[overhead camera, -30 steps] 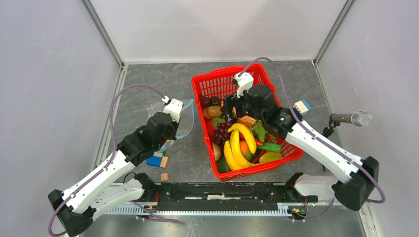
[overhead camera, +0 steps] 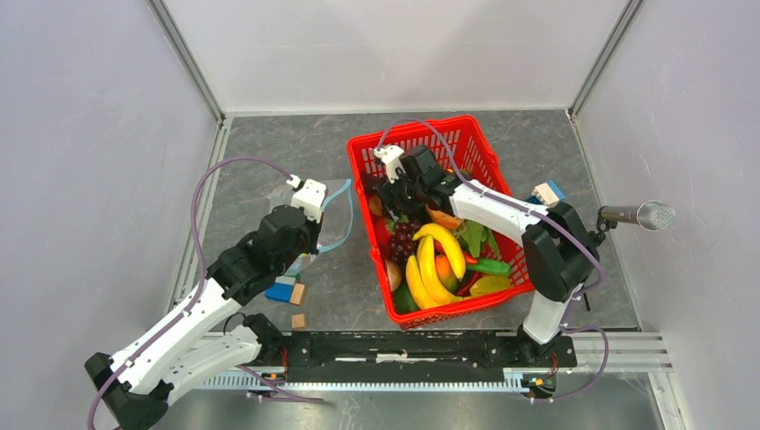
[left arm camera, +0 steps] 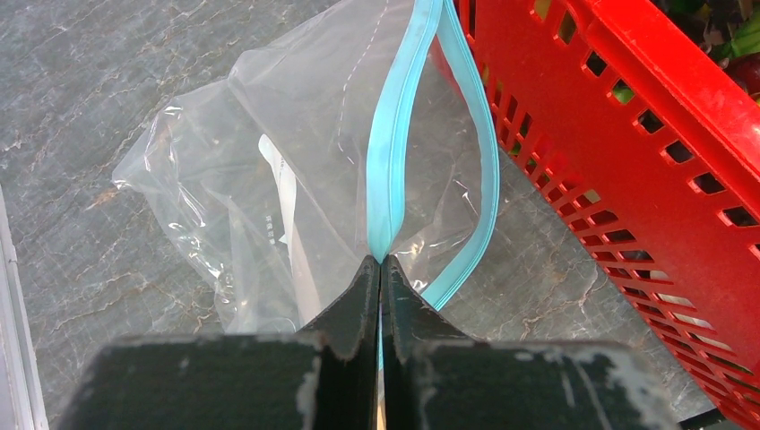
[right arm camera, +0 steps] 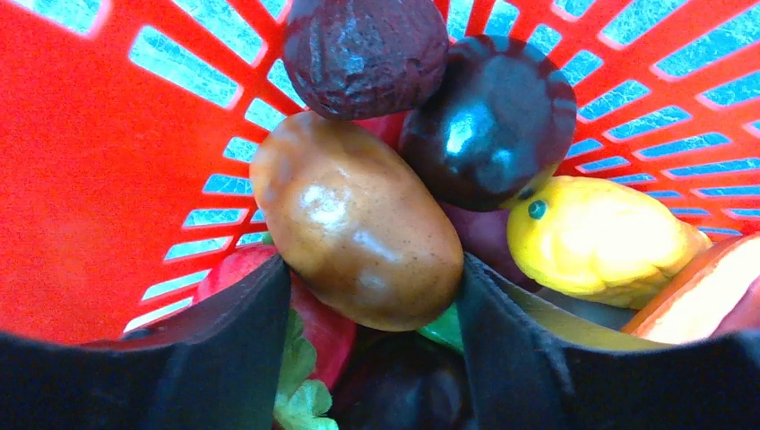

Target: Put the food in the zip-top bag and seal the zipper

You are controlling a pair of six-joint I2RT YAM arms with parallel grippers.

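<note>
The clear zip top bag (left arm camera: 269, 170) lies on the grey floor with its blue zipper strip (left arm camera: 392, 161) spread into a loop. My left gripper is shut on that strip, pinching it at the fingertips. In the right wrist view, an oval brown fruit (right arm camera: 358, 224) rests among other food inside the red basket (overhead camera: 479, 134). My right gripper stands part open around it, one finger (right arm camera: 260, 313) on each side. Whether both pads press on the fruit cannot be made out. From above, this gripper hides the fruit.
Around the brown fruit lie two dark round fruits (right arm camera: 493, 116), a yellow squash (right arm camera: 600, 237) and a strawberry (right arm camera: 314, 331). Bananas (overhead camera: 430, 269) fill the basket's near part. Its red wall stands close beside the bag. Small blocks (overhead camera: 285, 291) sit near the left arm.
The right gripper has moved left and down in the top view to the basket's left side, covering the brown fruit seen there earlier. The left arm and bag have barely shifted.
</note>
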